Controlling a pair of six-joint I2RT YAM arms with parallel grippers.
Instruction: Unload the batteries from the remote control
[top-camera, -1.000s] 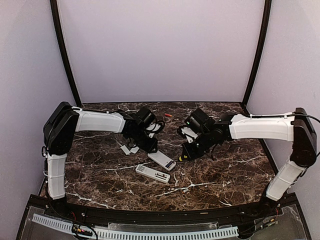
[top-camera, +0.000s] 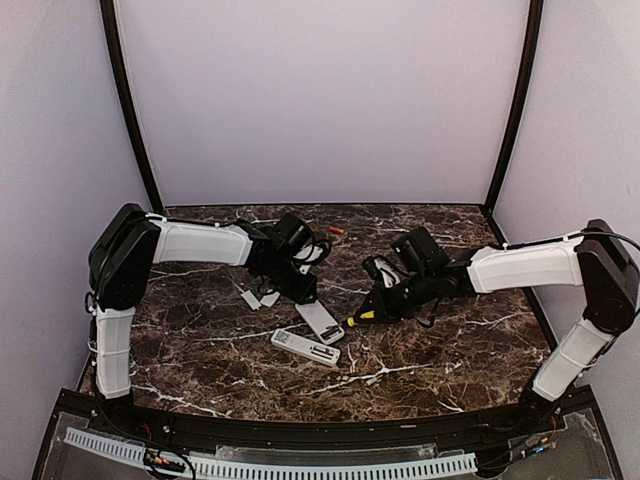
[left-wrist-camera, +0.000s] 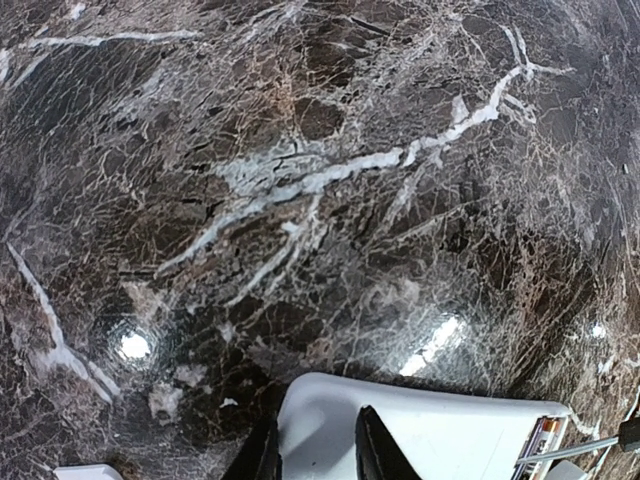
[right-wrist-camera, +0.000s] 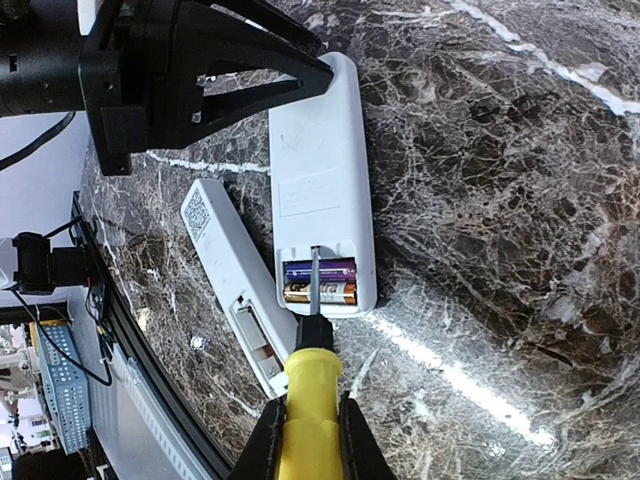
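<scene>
A white remote control (top-camera: 318, 318) lies on the marble table, its battery bay uncovered. Two batteries, one purple (right-wrist-camera: 320, 271) and one dark with a copper end (right-wrist-camera: 320, 292), sit side by side in the bay. My left gripper is shut on the remote's far end, one finger on each side of its edge. A screwdriver with a yellow handle (right-wrist-camera: 312, 385) is held by my right gripper, which is shut on it. Its thin metal shaft (right-wrist-camera: 315, 280) reaches over the batteries; whether the tip touches them I cannot tell.
A second white remote (top-camera: 305, 347) lies close beside the first, its own bay empty-looking. Two small white covers (top-camera: 250, 299) rest to the left, and a small red object (top-camera: 336, 230) at the back. The table's right side is clear.
My right gripper and the screwdriver came slightly nearer to the front. The held remote has turned, its battery end swinging left towards the second remote. The left arm looks still.
</scene>
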